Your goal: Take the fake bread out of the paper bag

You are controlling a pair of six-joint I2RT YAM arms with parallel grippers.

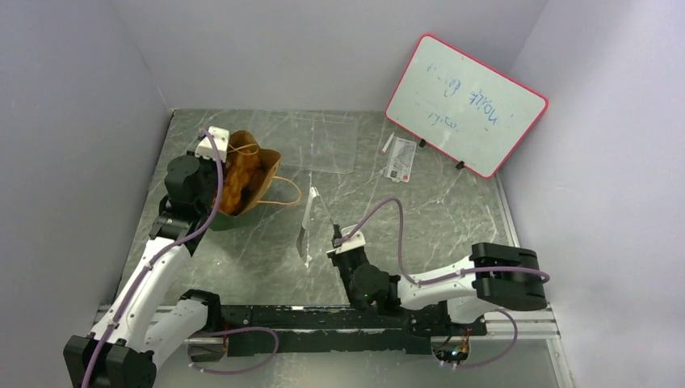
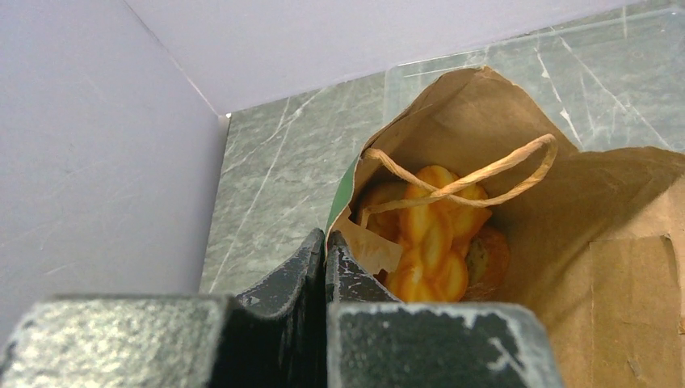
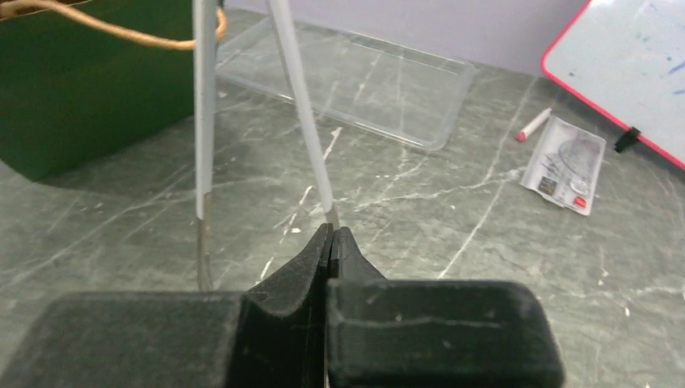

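Note:
The paper bag (image 1: 262, 162), brown inside and green outside, stands open at the table's left, holding orange fake bread (image 2: 432, 242); one twisted handle crosses the bread in the left wrist view. My left gripper is shut on the bag's rim at its left side. My right gripper is shut, low at front centre, right of the bag. Thin pale upright strips (image 3: 204, 137) stand just beyond its fingertips; whether they touch is unclear. The bag's green outside (image 3: 89, 113) shows in the right wrist view.
A clear plastic tray (image 1: 323, 145) lies at the back middle. A whiteboard (image 1: 468, 89) stands at the back right, with a marker (image 1: 387, 142) and a small packet (image 1: 401, 158) beside it. The right front of the table is clear.

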